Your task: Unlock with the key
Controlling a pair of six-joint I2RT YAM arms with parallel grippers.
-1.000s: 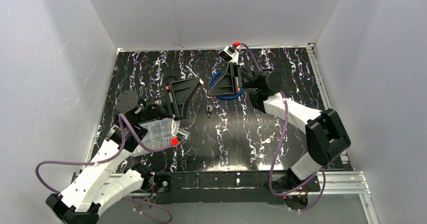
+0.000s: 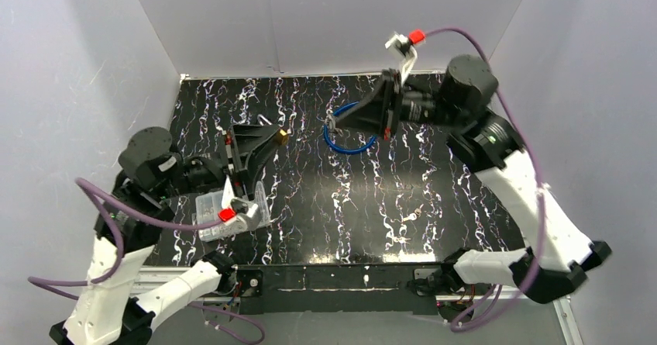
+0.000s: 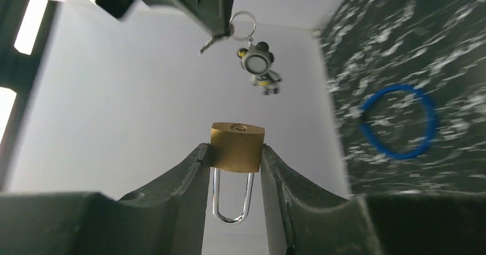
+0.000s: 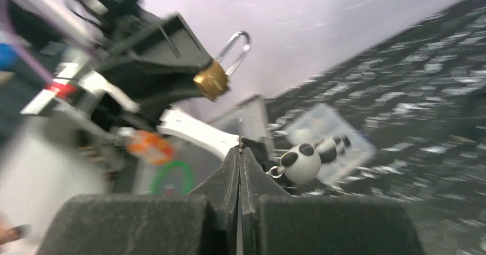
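A brass padlock (image 3: 236,147) is held between the tips of my left gripper (image 2: 282,136), which is shut on its body. The keyhole face points up in the left wrist view; the silver shackle (image 3: 216,206) hangs from the opposite side. Whether the shackle is locked cannot be made out. My right gripper is shut on a thin key (image 4: 240,130), its blade standing out past the fingertips. A bear-like charm (image 4: 302,163) dangles from the key's ring (image 3: 245,15). Key and padlock are clearly apart, with open air between the two grippers.
On the dark marbled table lie a blue ring (image 2: 350,150), mostly below the right gripper, and a clear compartment box (image 2: 209,205) under the left arm. Some small metal pieces (image 2: 413,215) lie right of centre. The table's middle is free.
The right arm has risen and its gripper has drawn back from the padlock, carrying key and charm. The left gripper has shifted and turned, moving left with the padlock. The gap has widened.
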